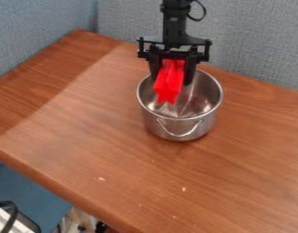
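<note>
A black gripper (172, 65) hangs from the top centre of the view, shut on a red object (169, 80), whose shape is soft or irregular. The red object hangs down over and partly into a steel pot (181, 125) with wire handles, standing on the wooden table. The fingertips are largely hidden behind the red object and at the pot's rim.
The wooden table (102, 164) is otherwise bare around the pot. Grey padded walls stand behind and at the left. The table's edge runs at the lower left, with dark cables beyond it.
</note>
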